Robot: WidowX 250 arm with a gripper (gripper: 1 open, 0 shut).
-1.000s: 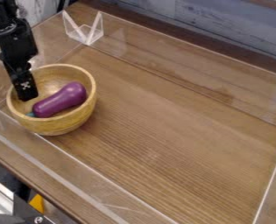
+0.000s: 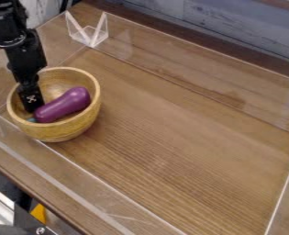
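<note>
A tan bowl (image 2: pixel 78 129) sits at the left of the wooden surface, holding a purple eggplant (image 2: pixel 66 105). My black gripper (image 2: pixel 31 101) reaches down from the upper left into the bowl's left side, left of the eggplant, its lower end partly hidden there. Whether its fingers are open or shut is hard to see.
A clear plastic V-shaped stand (image 2: pixel 90 29) stands at the back left. The wide wooden surface (image 2: pixel 190 147) to the right is clear, bordered by pale edges at the back and right.
My gripper has moved down and a little to the right, deeper into the bowl beside the eggplant. The bowl and eggplant look unchanged.
</note>
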